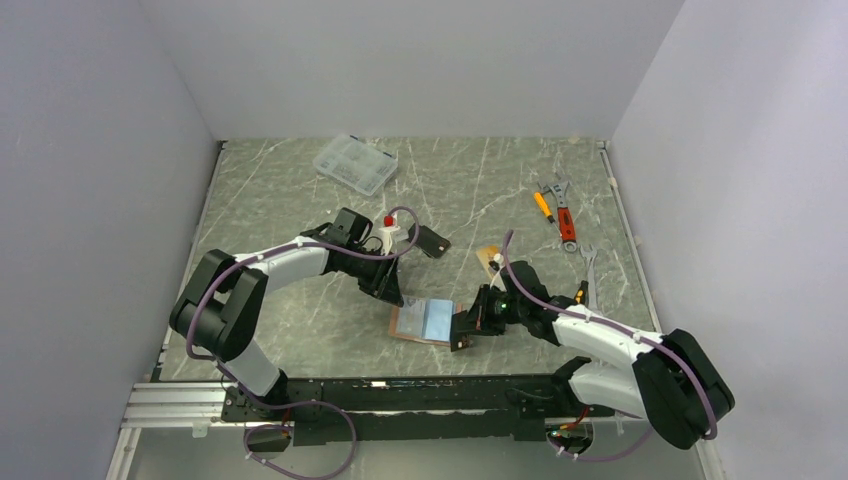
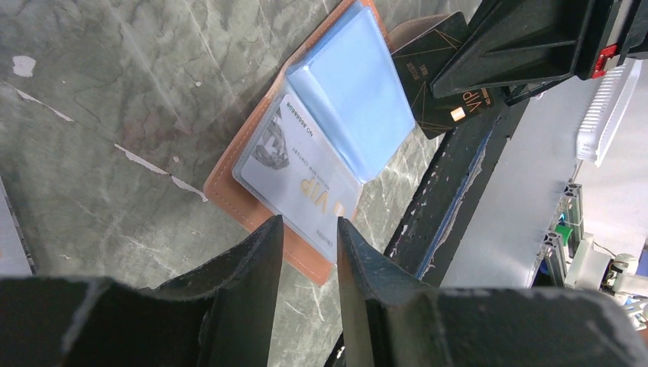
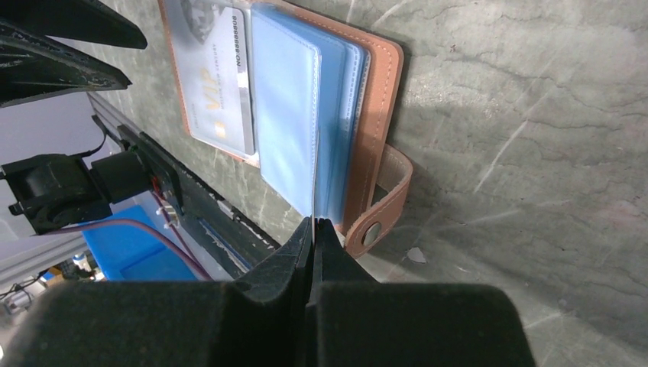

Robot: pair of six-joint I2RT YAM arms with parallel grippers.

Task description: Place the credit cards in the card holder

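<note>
The open brown card holder (image 2: 221, 177) lies on the table with blue sleeves (image 2: 353, 92). A white VIP card (image 2: 286, 164) sits in its clear pocket. My right gripper is shut on a thin black VIP card, seen almost edge-on in the right wrist view. That card is held up at the blue sleeves' outer edge; whether any of it is inside a sleeve, I cannot tell. Above the holder's other end, my left gripper stands open and empty. A gold card (image 1: 487, 262) lies farther back on the table.
The holder's strap (image 3: 386, 206) with its snap sticks out beside the right gripper. Behind the left arm are a dark flat object (image 1: 430, 241) and a clear plastic box (image 1: 355, 165). Tools such as a red-handled wrench (image 1: 566, 225) lie at the right.
</note>
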